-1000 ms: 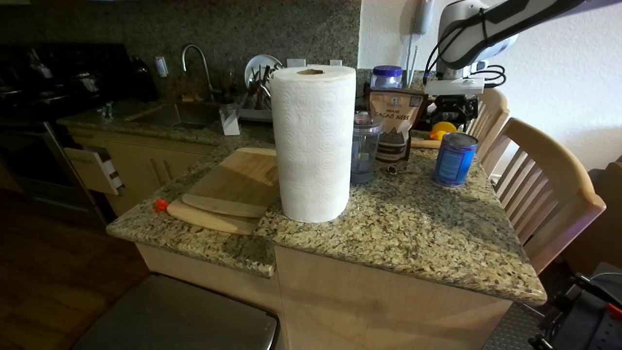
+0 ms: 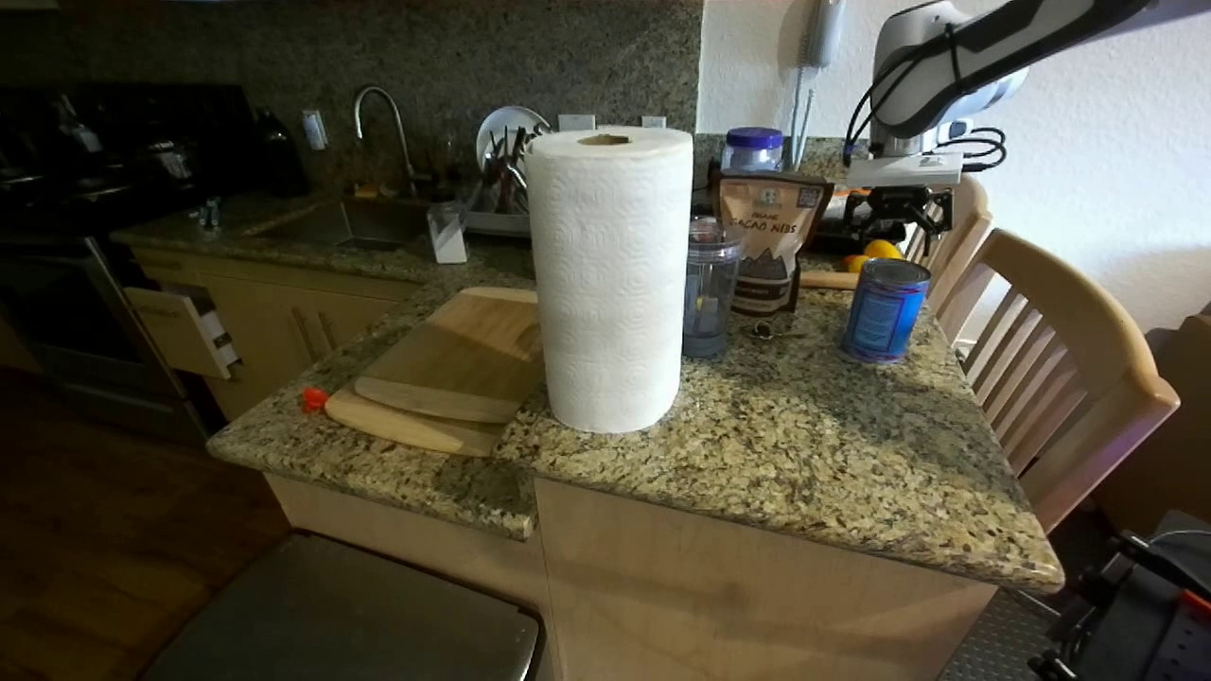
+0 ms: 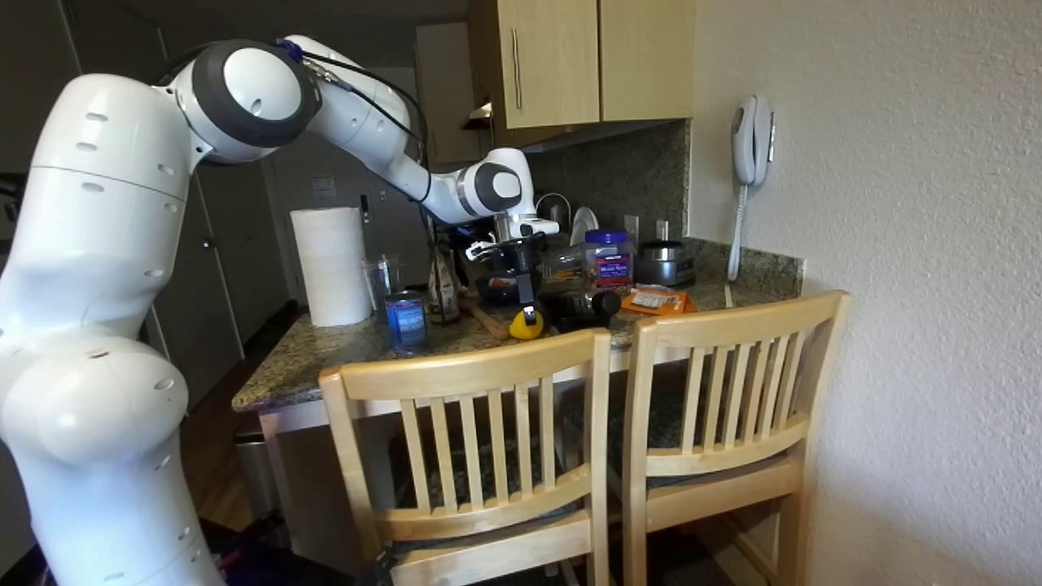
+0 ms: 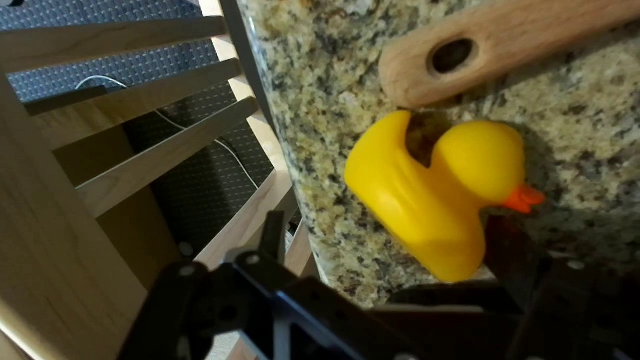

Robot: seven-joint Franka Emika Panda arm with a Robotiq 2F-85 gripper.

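Observation:
A yellow rubber duck (image 4: 414, 198) with an orange beak lies on its side on the granite counter (image 4: 312, 120), close to the counter's edge. In the wrist view my gripper is open over it. One dark finger (image 4: 273, 237) is out over the edge, clear of the duck; the other reaches the duck's breast, and whether it touches is unclear. Exterior view 1 has the gripper (image 2: 900, 221) just above the duck (image 2: 882, 250), which is partly hidden behind a blue can. The duck (image 3: 527, 324) also shows beneath the gripper in exterior view 2.
A wooden handle (image 4: 432, 66) lies beside the duck. The blue can (image 2: 887, 310), cacao bag (image 2: 766, 238) and paper towel roll (image 2: 613, 284) stand nearby. Chair backs (image 3: 469, 361) rise along the counter edge. The counter's front right is bare.
My gripper has shifted a little to the right in exterior view 1, and its fingers are still wide apart. The duck appears slightly further right and turned differently.

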